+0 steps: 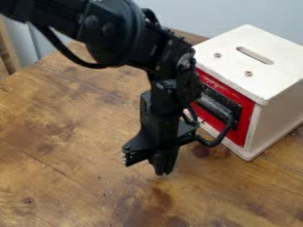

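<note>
My black gripper point(160, 167) points down over the wooden table point(59, 168), in the lower middle of the view, in front and to the left of a white wooden box point(270, 106). Its fingers are closed together, with nothing visible between them. The box has a red front panel point(236, 133) with a dark fitting, which the arm partly hides.
The box stands at the right, with a slotted top. The table is bare to the left and in front of the gripper. A light wall runs behind the table's back edge.
</note>
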